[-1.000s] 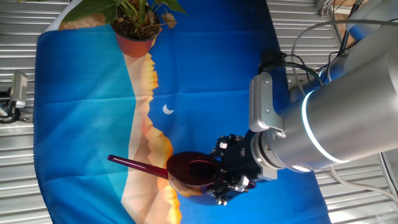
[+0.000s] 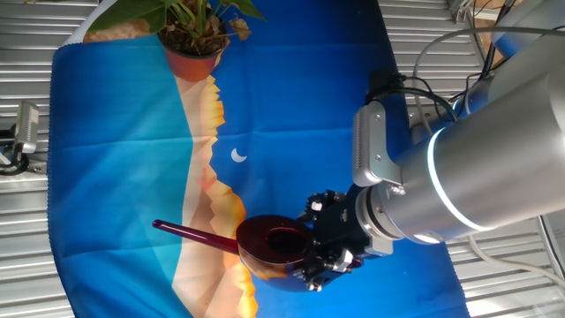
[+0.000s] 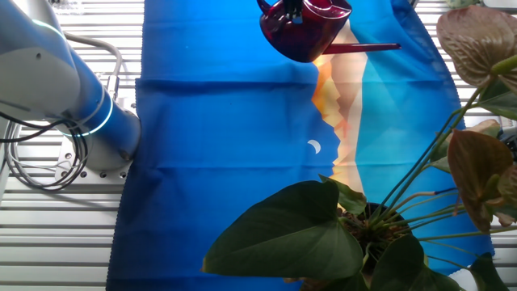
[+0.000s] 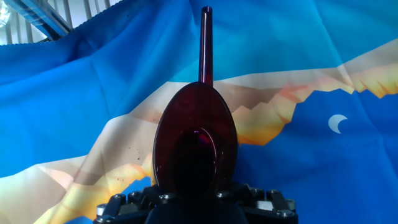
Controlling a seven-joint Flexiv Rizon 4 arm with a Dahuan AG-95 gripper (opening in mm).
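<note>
A glossy dark red watering can point(image 2: 275, 246) is at the lower middle of exterior view 1, its long thin spout point(image 2: 196, 234) pointing left. My gripper point(image 2: 315, 247) is at the can's rear, on the side opposite the spout. In exterior view 2, the can point(image 3: 305, 34) shows at the top edge, with a dark finger point(image 3: 294, 10) against its handle side. From the wrist, the can's oval top point(image 4: 198, 112) fills the middle, spout pointing away. The can's body and the dark gripper parts hide the fingertips, so their grip on the handle cannot be made out.
A potted plant point(image 2: 192, 64) stands at the far end of the cloth, its broad leaves point(image 3: 287, 234) spreading over the near side in exterior view 2. The blue printed cloth point(image 2: 291, 106) is clear between plant and can. A slatted metal surface point(image 2: 26, 221) borders it.
</note>
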